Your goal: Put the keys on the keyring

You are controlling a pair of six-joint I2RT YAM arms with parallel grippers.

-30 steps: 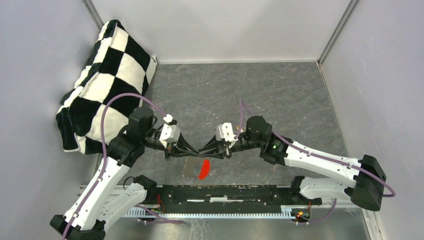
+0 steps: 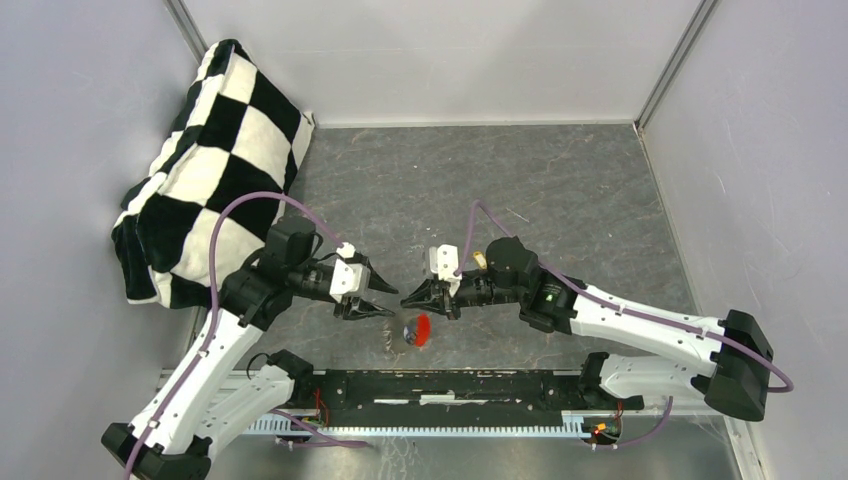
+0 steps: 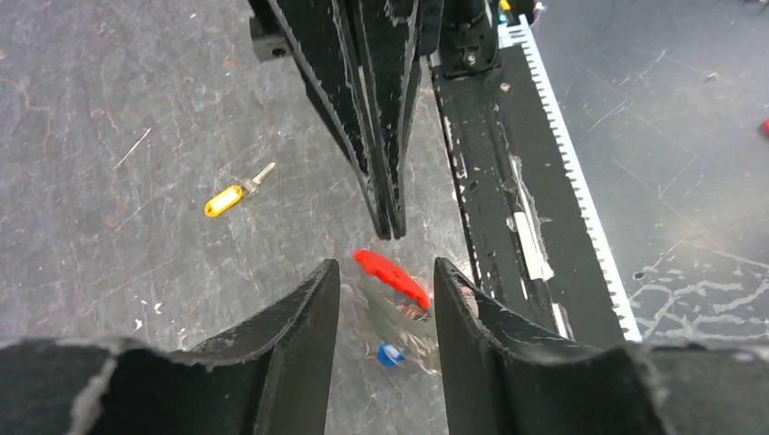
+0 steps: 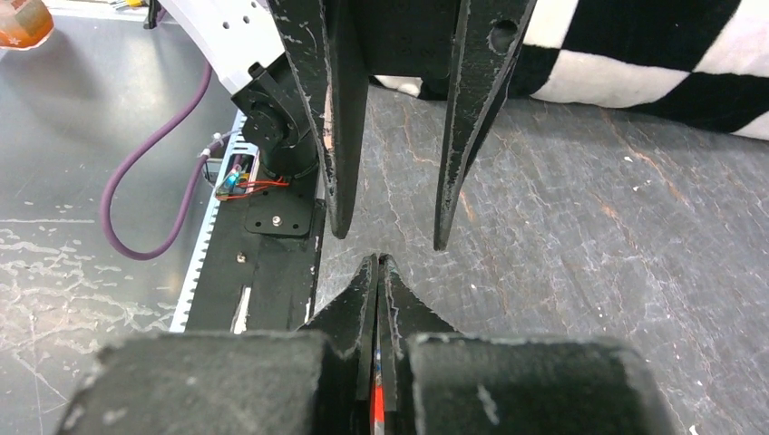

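Note:
In the top view my left gripper (image 2: 394,302) stands open, nothing visible between its fingers. Facing it, my right gripper (image 2: 404,302) is shut, its tips close to the gap between the left fingers. Below both, the red handle of a metal key holder (image 3: 392,276) and a blue tag (image 3: 390,354) show with the holder's motion-blurred grey plate. A strip of a red handle shows behind the right fingers in the right wrist view. A yellow-tagged (image 3: 223,201) key (image 3: 263,175) lies apart on the floor. No keyring can be made out clearly.
A checkered black-and-white cushion (image 2: 215,165) leans at the left wall. The dark rail (image 2: 450,385) runs along the front edge. A thin light sliver (image 2: 517,216) lies on the stone-patterned floor (image 2: 580,190), whose back half is mostly clear.
My left gripper was shut with its tips against the right one's; it has opened and drawn slightly left. The red handle has shifted right. The right arm has barely moved.

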